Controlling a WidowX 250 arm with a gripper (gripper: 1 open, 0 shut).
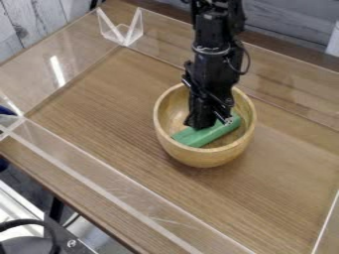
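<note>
A tan wooden bowl [188, 153] sits on the wooden table [93, 149], with a green elongated object [212, 135] lying inside it. The black arm comes down from the top centre, and its gripper [200, 121] is lowered into the bowl at the back of the green object. The gripper looks shut; its fingertips are dark and partly hidden, and I cannot make out anything held between them.
A clear plastic V-shaped piece [122, 30] is at the back left. The table is clear to the left, right and front of the bowl. A black cable [40, 225] lies at the bottom left.
</note>
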